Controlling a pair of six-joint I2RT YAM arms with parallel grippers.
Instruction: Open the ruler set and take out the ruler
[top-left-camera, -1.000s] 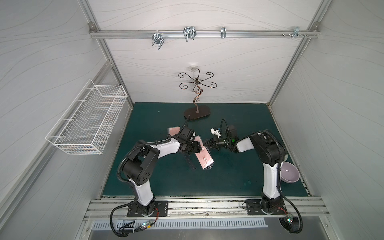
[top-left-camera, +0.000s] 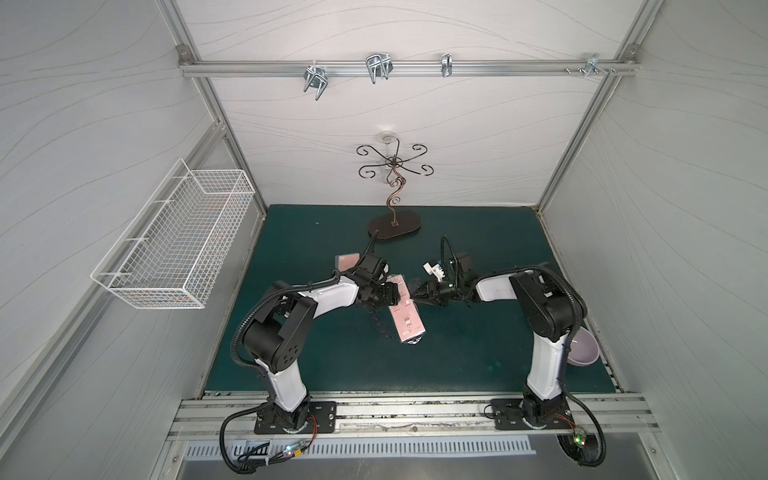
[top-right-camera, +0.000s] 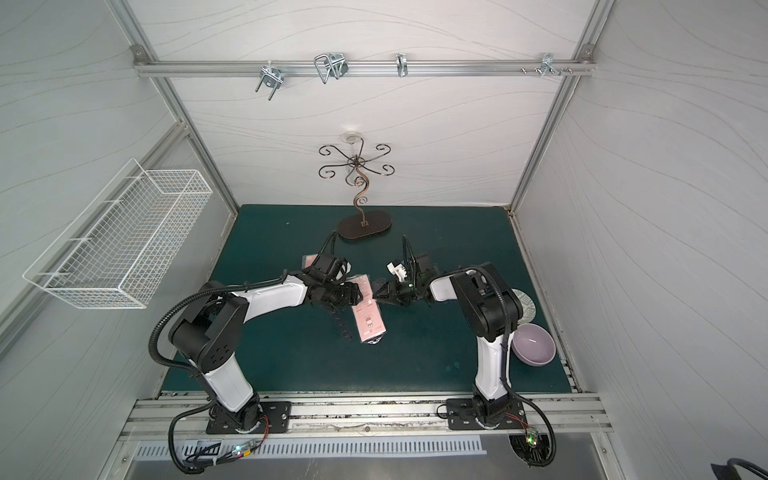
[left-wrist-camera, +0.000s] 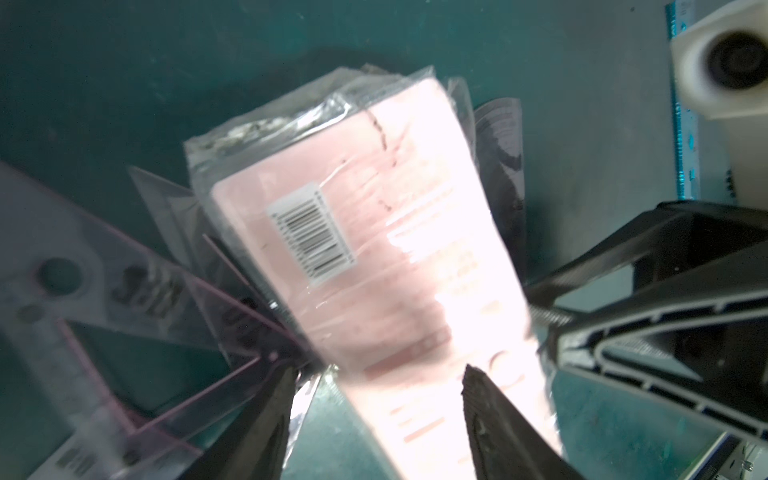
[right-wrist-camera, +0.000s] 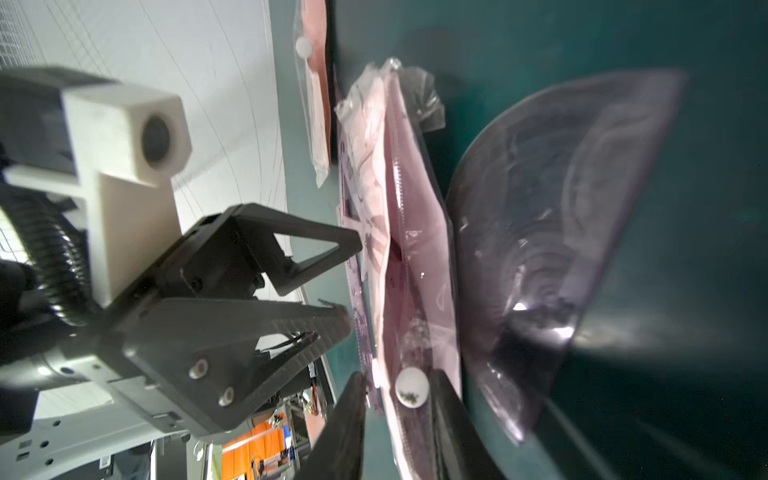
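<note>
The ruler set, a pink pouch with a clear plastic cover (top-left-camera: 408, 320), lies slanted on the green table between both arms. A barcode shows on its pink face (left-wrist-camera: 384, 208) in the left wrist view. From the right wrist view, the pink sheet and the clear purplish layer (right-wrist-camera: 428, 240) stand apart along one edge, and a white round snap (right-wrist-camera: 412, 388) shows. My left gripper is at the pouch, its fingers spread. Beside the opposite edge, my right gripper stands open with its tips around the snap; whether they touch it I cannot tell.
A clear triangle ruler (left-wrist-camera: 144, 288) and a clear protractor (right-wrist-camera: 552, 240) lie on either side of the pouch. Behind the left arm is a smaller pink pouch (top-left-camera: 347, 261). A purple bowl (top-right-camera: 533, 344) stands far right. The front of the table is free.
My right gripper has shifted slightly toward the table's front. The pouch's near end has moved a little forward and left. The left arm has hardly moved.
</note>
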